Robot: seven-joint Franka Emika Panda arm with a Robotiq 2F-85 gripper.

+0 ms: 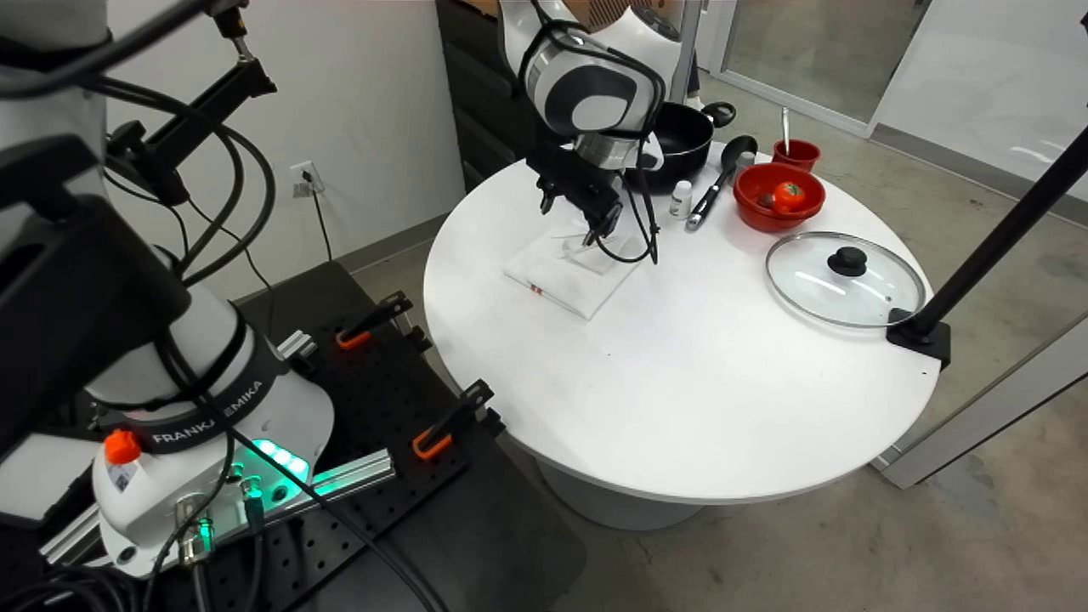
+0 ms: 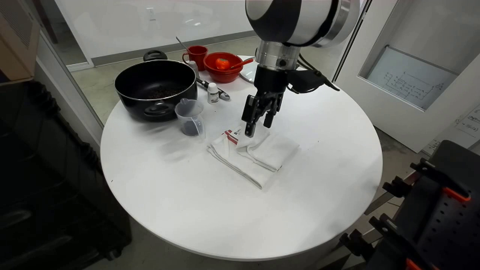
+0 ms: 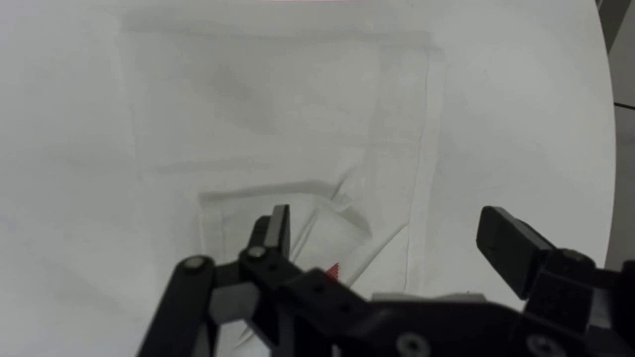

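A white cloth with red stripes lies folded on the round table, one part bunched up over the rest. Above it hangs my gripper, open, with its fingers apart and nothing held between them. From the wrist view, the cloth spreads out flat at the top, while its creased fold sits near the left finger. The right finger is over bare table, past the cloth's edge. Part of the cloth is hidden behind the gripper's body there.
A black pot, a clear measuring cup and a small white bottle stand near the cloth. Red bowls with a tomato and a glass lid are farther along. The table's front is clear.
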